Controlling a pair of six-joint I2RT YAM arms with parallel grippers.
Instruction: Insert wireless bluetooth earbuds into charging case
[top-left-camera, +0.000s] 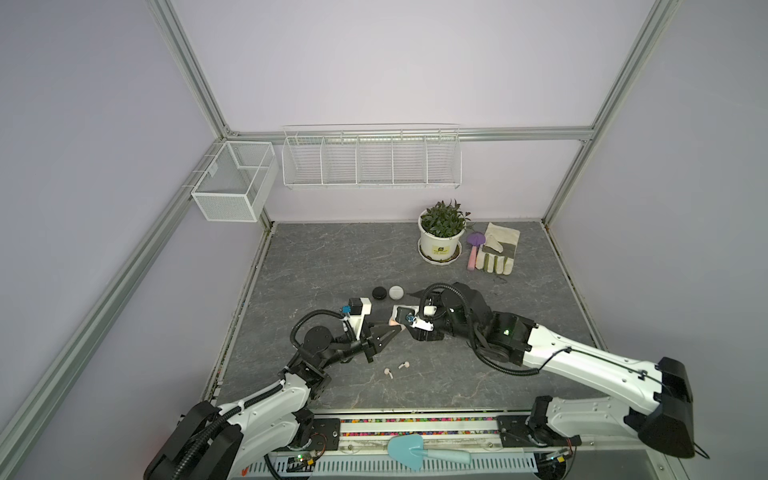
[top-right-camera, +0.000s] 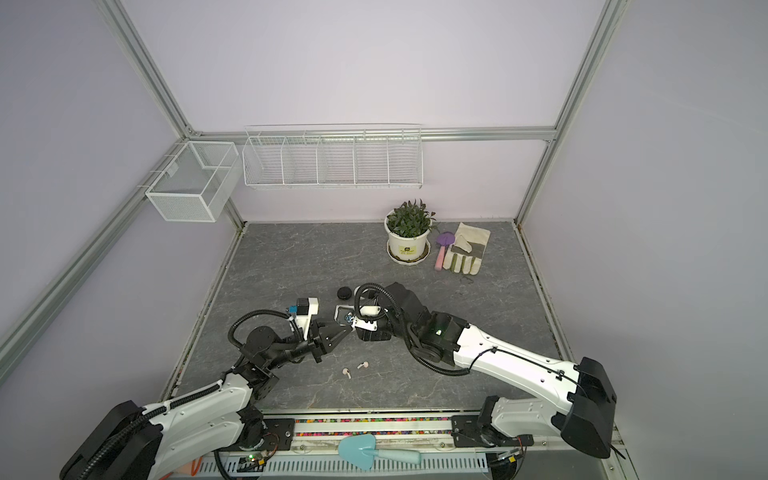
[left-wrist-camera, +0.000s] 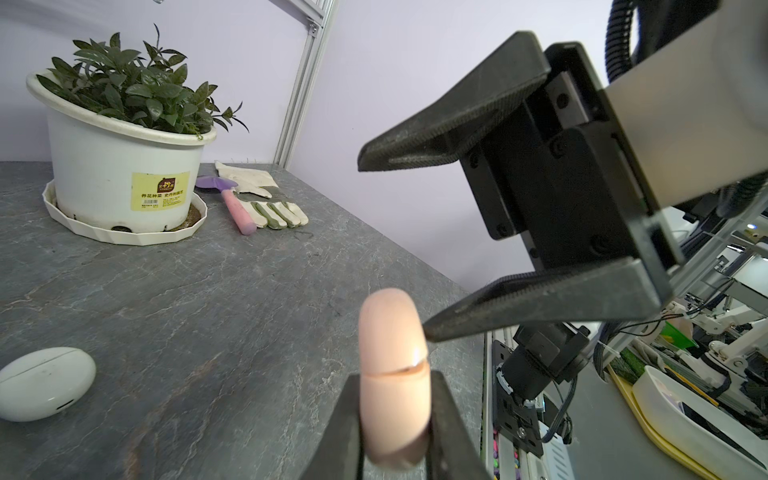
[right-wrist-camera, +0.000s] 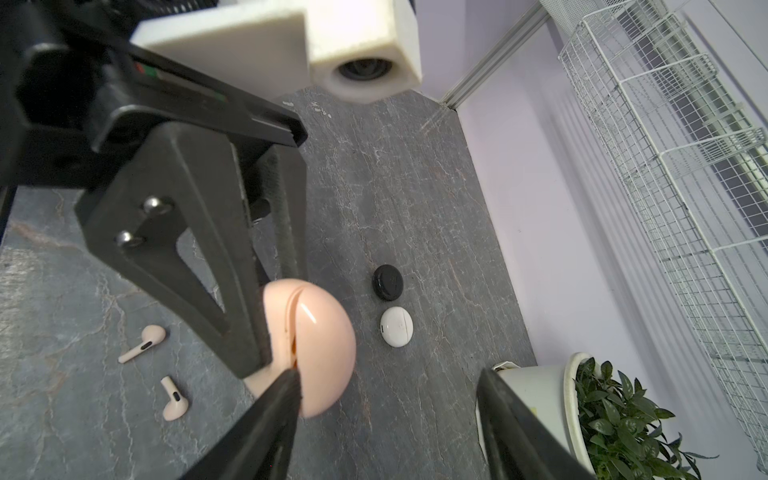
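My left gripper is shut on a glossy pink charging case (left-wrist-camera: 393, 344), held above the table. A narrow seam shows between lid and body in both wrist views; whether the lid is slightly raised I cannot tell. Around the case, my right gripper stands open; one blurred finger (right-wrist-camera: 268, 424) is touching the case at its lid, the other (right-wrist-camera: 516, 428) well apart. Two pale pink earbuds (right-wrist-camera: 144, 342) lie on the table close together, below the left gripper. From above, the arms largely hide the case.
A black case (right-wrist-camera: 388, 282) and a white case (right-wrist-camera: 397, 326) sit side by side farther back. Behind them stand a potted plant (top-left-camera: 441, 232), a pink-handled purple trowel (top-left-camera: 473, 249) and gloves (top-left-camera: 497, 249). Bare table (top-left-camera: 320, 256) lies at the left rear.
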